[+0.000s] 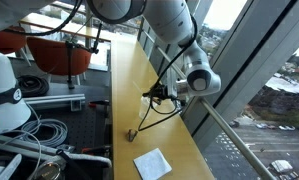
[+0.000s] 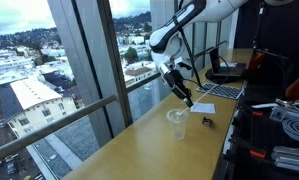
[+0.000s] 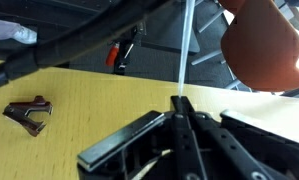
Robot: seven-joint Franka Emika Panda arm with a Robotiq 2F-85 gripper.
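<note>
In the wrist view my gripper is shut, its dark fingers reaching up from the bottom edge. A thin white stick (image 3: 185, 50) rises from the fingertips to the top of that view; whether it is gripped or only passes behind them, I cannot tell. On the yellow table a clear cup (image 2: 178, 121) stands upright, just below my gripper (image 2: 192, 99) in exterior view 2. A small dark clip-like object (image 3: 27, 115) lies near the table edge, apart from the fingers.
White paper (image 1: 151, 164) lies flat on the table (image 1: 181, 150). A thick black cable (image 3: 79, 38) crosses the wrist view. Windows line one long side, and an orange chair (image 1: 59, 57) stands beyond the other edge. Much of the tabletop is clear.
</note>
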